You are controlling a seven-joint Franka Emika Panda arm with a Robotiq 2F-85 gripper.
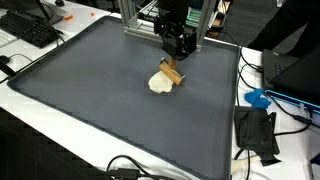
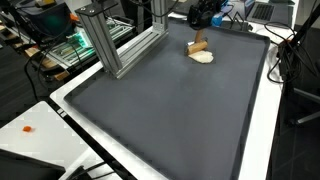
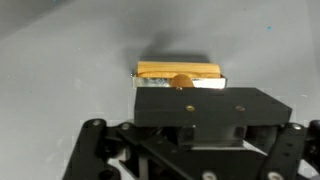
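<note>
A wooden roller-like tool (image 1: 173,73), with a crosspiece and an upright handle, stands at the far part of the grey table. My gripper (image 1: 174,60) comes down from above and is shut on its handle. Touching or close beside the crosspiece lies a flat cream disc (image 1: 159,82), which looks like dough. From the second exterior view, the wooden tool (image 2: 198,46) appears just behind the disc (image 2: 201,57). In the wrist view, the tool's crosspiece (image 3: 178,69) runs sideways under the gripper; the gripper's body hides much of the handle, and the disc is not clearly visible.
Most of the grey table (image 1: 110,80) is bare. A keyboard (image 1: 32,29) lies off its far left edge. Off the right side are a blue object (image 1: 257,98), a black item (image 1: 255,132) and loose cables. A metal post (image 2: 102,40) stands at the table's edge.
</note>
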